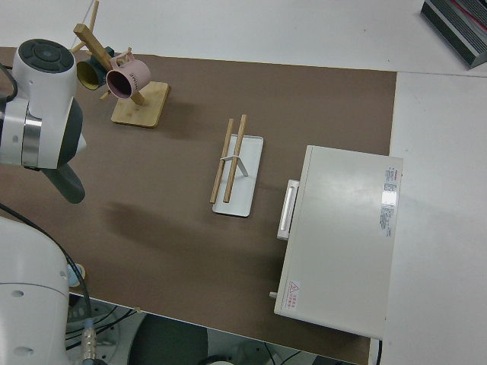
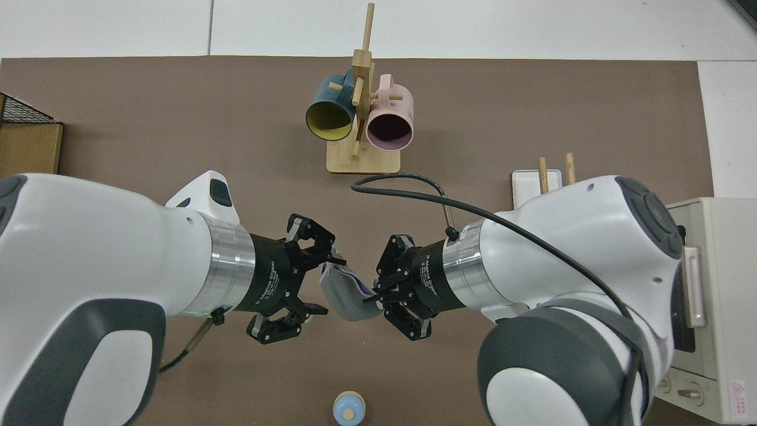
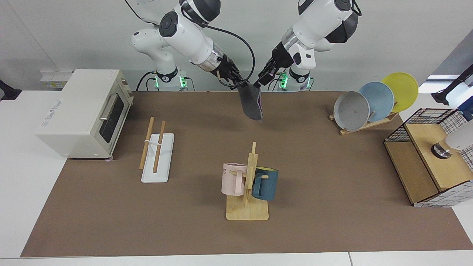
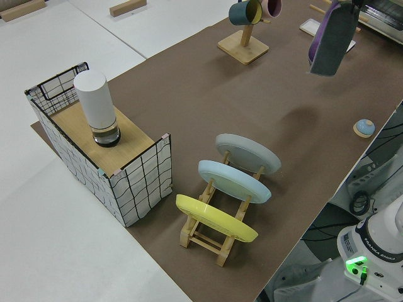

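A grey cloth item with a purple lining (image 2: 345,294) hangs between my two grippers in the top view. My left gripper (image 2: 323,280) is at its left side, open, and my right gripper (image 2: 383,294) at its right, shut on the cloth. In the left view the cloth (image 3: 249,102) dangles below both wrists, above the brown mat.
A mug tree (image 3: 247,208) holds a pink and a blue mug. A white rack with wooden pegs (image 3: 150,177) stands beside a white oven (image 3: 75,115). A plate rack (image 4: 220,242), a wire shelf (image 4: 129,148) and a small blue round object (image 2: 348,408) are around the mat.
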